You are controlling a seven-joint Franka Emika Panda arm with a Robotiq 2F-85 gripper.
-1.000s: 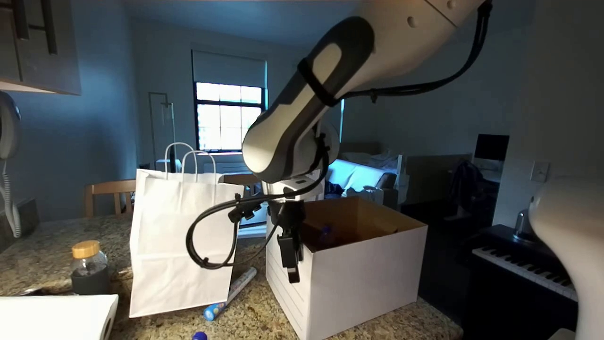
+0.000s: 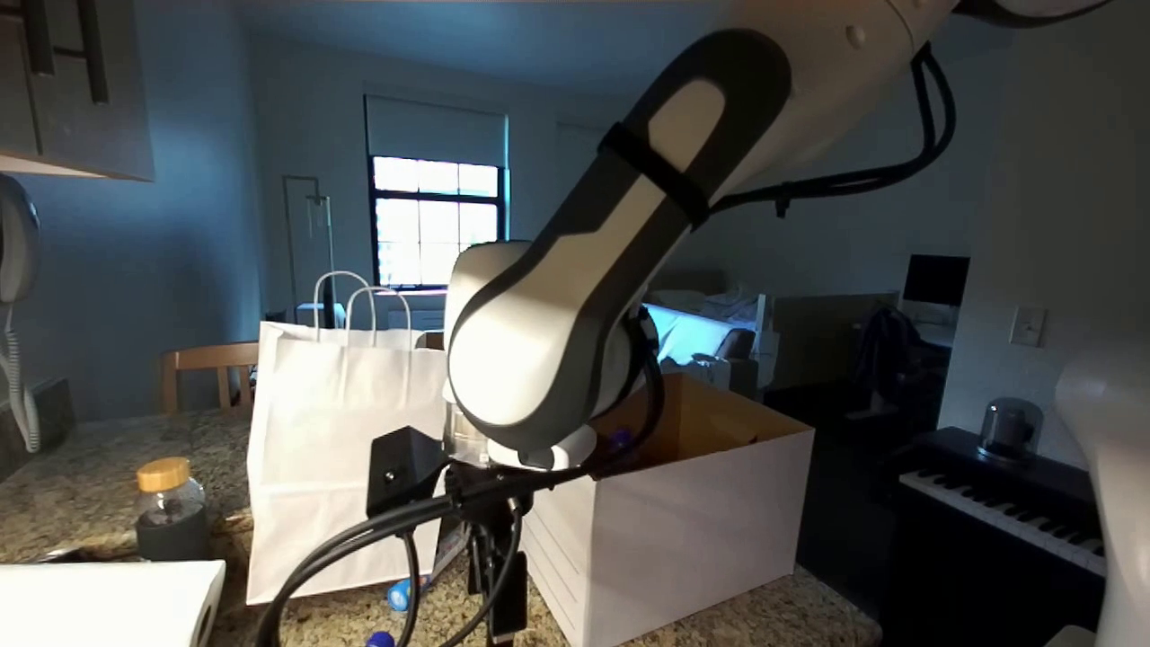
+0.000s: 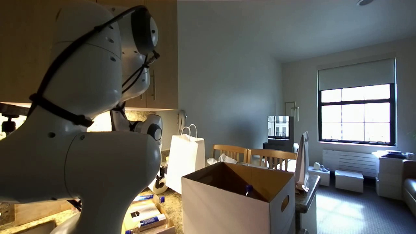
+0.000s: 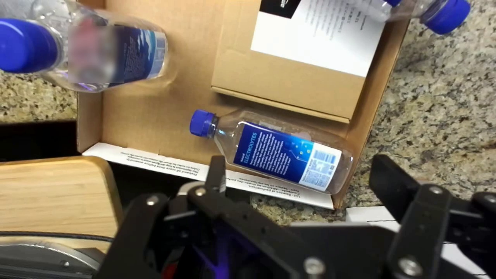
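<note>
In the wrist view a clear plastic bottle (image 4: 283, 151) with a blue cap and blue label lies in a shallow cardboard tray (image 4: 153, 121), along its near edge. My gripper is open above it, fingers wide apart, nothing held. A second blue-capped bottle (image 4: 135, 55) is at the tray's left, and part of another clear bottle (image 4: 418, 9) shows at the top right. In exterior view 2 a tall white box (image 3: 226, 206) has a blue bottle cap (image 3: 248, 188) showing inside.
A small brown carton (image 4: 288, 74) with a white label occupies the tray's middle. The white paper bag (image 2: 334, 464) stands close by the arm, the white box (image 2: 690, 539) on the other side. A wooden board (image 4: 55, 200) lies left of the gripper.
The arm has come down and nearer to exterior view 1, with its hand shifted left, away from the white box's opening. Bag and box have stayed put.
</note>
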